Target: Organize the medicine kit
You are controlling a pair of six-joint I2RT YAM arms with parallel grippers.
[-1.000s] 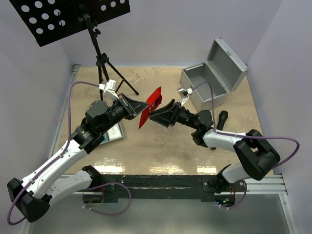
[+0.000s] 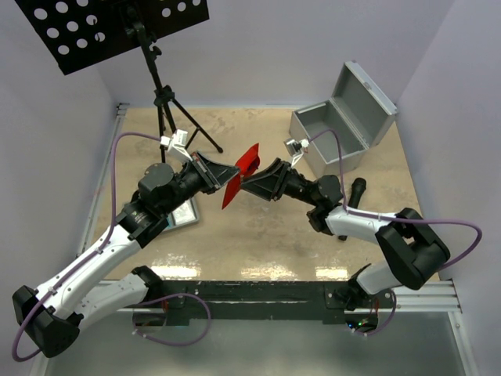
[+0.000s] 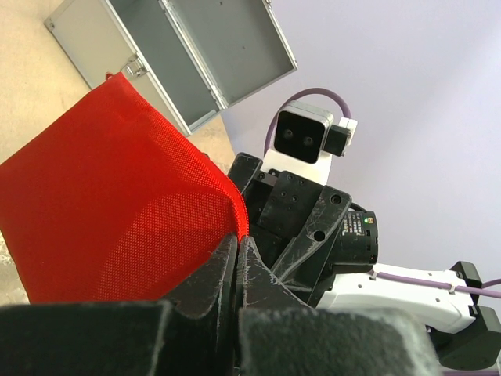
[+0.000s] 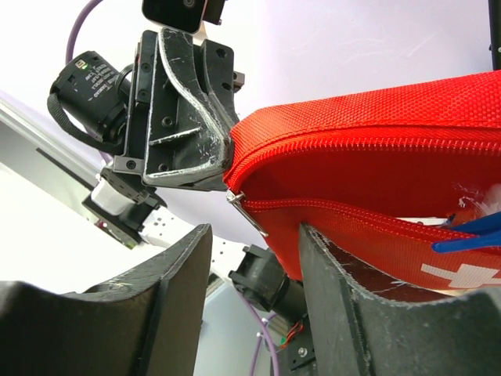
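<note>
A red zip pouch (image 2: 242, 176) hangs in the air between my two grippers. In the left wrist view, my left gripper is shut on the pouch's edge. The right wrist view looks into the pouch (image 4: 352, 176), whose zip is undone; a blue item (image 4: 473, 235) shows inside and a white cross marks its side. My right gripper is part open, its fingertips close to the metal zip pull (image 4: 246, 213), with no firm hold visible. A grey case (image 2: 329, 129) stands with its lid up at the back right, empty as far as shows.
A shallow tray (image 2: 185, 224) lies partly hidden below the left arm. A black stand (image 2: 164, 98) rises at the back left, and a dark object (image 2: 357, 189) lies right of the right gripper. Bare table (image 2: 258, 239) stretches in front of the pouch.
The pouch has tilted and shifted very slightly between the grippers. Both arms stay almost where they were, and the case has not moved.
</note>
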